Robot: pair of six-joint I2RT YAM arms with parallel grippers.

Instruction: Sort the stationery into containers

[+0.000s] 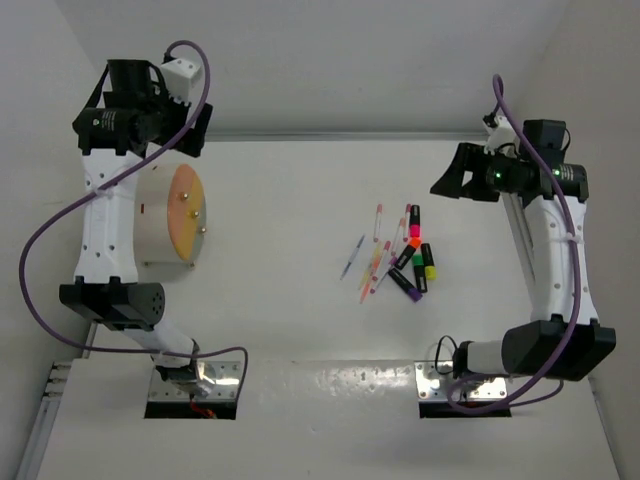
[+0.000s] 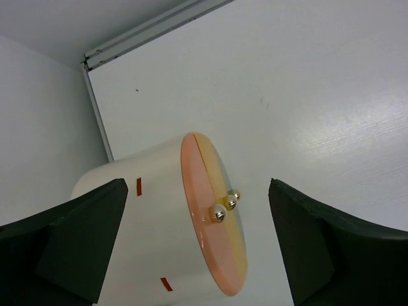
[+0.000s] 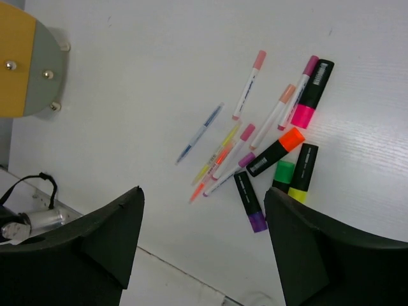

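Note:
Several markers and pens lie loose on the white table, right of centre: thick highlighters with pink (image 3: 303, 111), orange (image 3: 290, 140), green (image 3: 284, 172), yellow (image 3: 303, 175) and purple (image 3: 252, 207) ends, slim white pens (image 3: 248, 89) and a blue pen (image 3: 199, 134). A rounded cream container (image 2: 143, 229) with coloured front panels and silver knobs stands at the left, below my left gripper. That gripper is open, with nothing between its fingers. My right gripper hangs open and empty above the stationery.
The middle and front of the table (image 1: 285, 290) are bare. Walls and metal rails edge the table at the back and sides.

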